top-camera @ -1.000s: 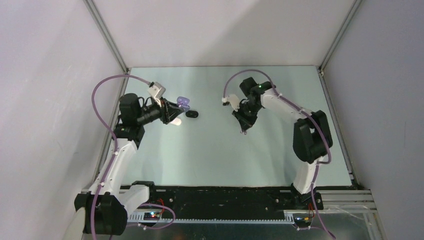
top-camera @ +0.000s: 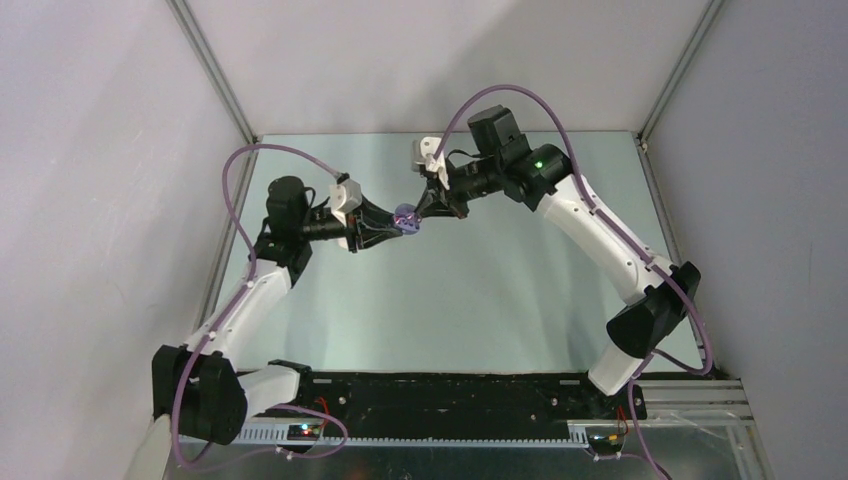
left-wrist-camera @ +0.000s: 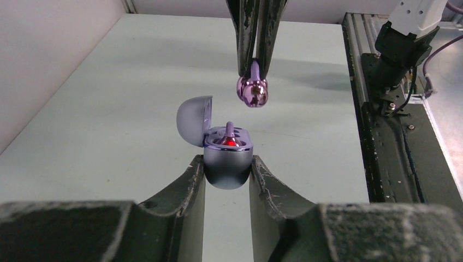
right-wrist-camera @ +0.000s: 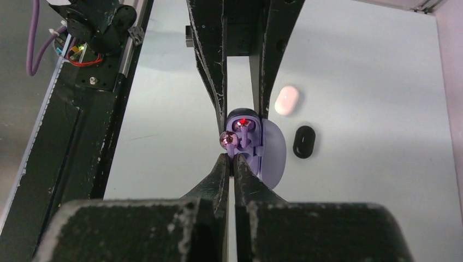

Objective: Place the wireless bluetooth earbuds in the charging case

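Note:
The open lavender charging case (left-wrist-camera: pixel 228 166) is held in my left gripper (top-camera: pixel 399 225), which is shut on it. Its lid (left-wrist-camera: pixel 191 121) stands up, and one purple earbud (right-wrist-camera: pixel 244 136) with a red light sits inside. My right gripper is shut on the stem of a second shiny purple earbud (left-wrist-camera: pixel 253 93). In the left wrist view that earbud hangs just above and to the right of the case; in the right wrist view it overlaps the case's top, apart from the seated one.
A pink oval object (right-wrist-camera: pixel 286 100) and a black oval object (right-wrist-camera: pixel 304 142) lie on the white table (top-camera: pixel 470 300) below. The front of the table is clear. Walls stand at the back and sides.
Both grippers have risen and come together. My left gripper has moved right with the case; my right gripper has swung toward the back and left with the earbud, closing on the case.

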